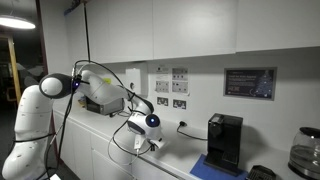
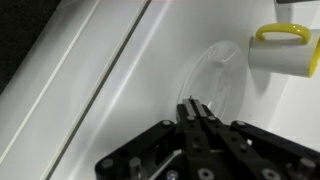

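My gripper is shut, its fingertips close together over the near edge of a pale, see-through plate or shallow dish (image 2: 214,78) in the wrist view. Whether the fingertips touch that dish cannot be made out, and nothing shows between them. A white mug with a yellow handle and rim (image 2: 281,55) lies at the upper right, beyond the dish. From the exterior, the gripper (image 1: 143,151) points down at the white counter beneath the round wrist joint. The dish and mug are not clearly visible there.
A black coffee machine (image 1: 224,139) stands on a blue mat (image 1: 207,170) to the right. Farther right is a glass coffee pot (image 1: 305,155). A toaster-like box (image 1: 103,99) sits behind the arm. The counter's front edge (image 2: 95,92) runs diagonally past the gripper.
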